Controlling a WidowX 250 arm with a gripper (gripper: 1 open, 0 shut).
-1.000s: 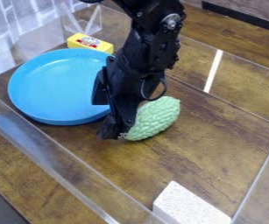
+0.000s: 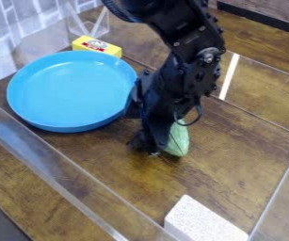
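Note:
My black gripper [image 2: 153, 136] is down at the table just right of a blue plate [image 2: 69, 89], over a green textured object [image 2: 178, 141]. The green object is mostly hidden behind the gripper, with a part showing at its right side. The fingertips are dark and partly hidden, so their opening and any hold on the object cannot be made out.
A yellow box [image 2: 95, 47] lies behind the plate. A white block [image 2: 204, 221] is at the front right. Clear barriers edge the wooden table [image 2: 234, 141], which has free room on the right.
The arm has shifted right over the green object, which shows much less than before and appears moved or turned behind the gripper.

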